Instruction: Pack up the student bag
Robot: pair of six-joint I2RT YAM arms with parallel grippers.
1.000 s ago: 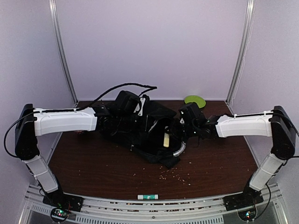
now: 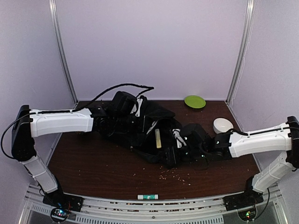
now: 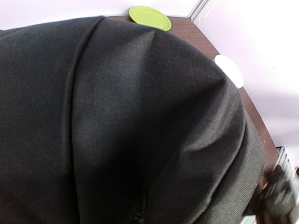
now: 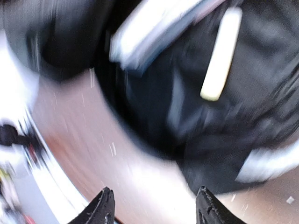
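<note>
A black bag (image 2: 159,110) lies mid-table with its mouth open toward the right. Inside it rest a pale yellow bar (image 2: 158,138), also visible in the right wrist view, and a white flat-edged item (image 4: 149,30). At the bag's upper left is my left gripper (image 2: 139,123), shut; black cloth fills the left wrist view and hides its fingers. Beside the bag's lower right edge stands my right gripper, open, with no object between its fingertips. A white-and-green glue stick (image 2: 147,197) lies at the table's front edge.
A green plate (image 2: 195,101) sits at the back right, and a white bowl (image 2: 223,125) stands near the right edge. Small crumbs (image 2: 175,177) are scattered in front of the bag. The front left of the table (image 2: 93,168) is clear.
The yellow bar has shifted left inside the bag, and my right gripper has moved away from it, toward the table's front. The left arm shifted slightly left.
</note>
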